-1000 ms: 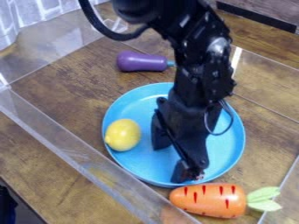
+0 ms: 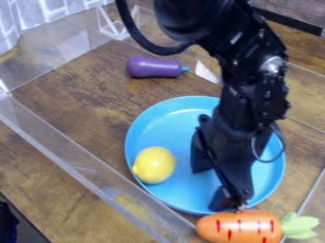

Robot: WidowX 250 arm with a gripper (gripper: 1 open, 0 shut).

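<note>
My black gripper (image 2: 223, 171) reaches down into a blue plate (image 2: 176, 135), at the right of a yellow lemon (image 2: 154, 165) that lies on the plate's left part. The fingertips are low over the plate, and the dark arm hides what is between them. An orange toy carrot (image 2: 238, 227) with green leaves lies at the front right, just beyond the plate's edge.
A purple toy eggplant (image 2: 155, 67) lies on the wooden surface (image 2: 76, 95) behind the plate. Clear plastic walls (image 2: 76, 161) run along the left and front. The wood left of the plate is clear.
The plate, lemon and carrot have shifted slightly right and down in the view, and my gripper has moved right with them.
</note>
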